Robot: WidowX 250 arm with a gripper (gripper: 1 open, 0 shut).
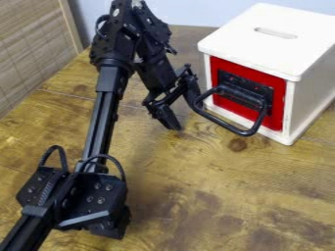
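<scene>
A white box with a red front panel stands at the right of the table. A black block with a looped handle is at that red panel, the loop sticking out to the left. My black arm rises from the lower left and bends down to my gripper, which is low over the table just left of the handle. Whether its fingers are open or shut, or touching the handle, I cannot tell.
The wooden table is bare in front and at the far left. A woven panel stands at the upper left edge.
</scene>
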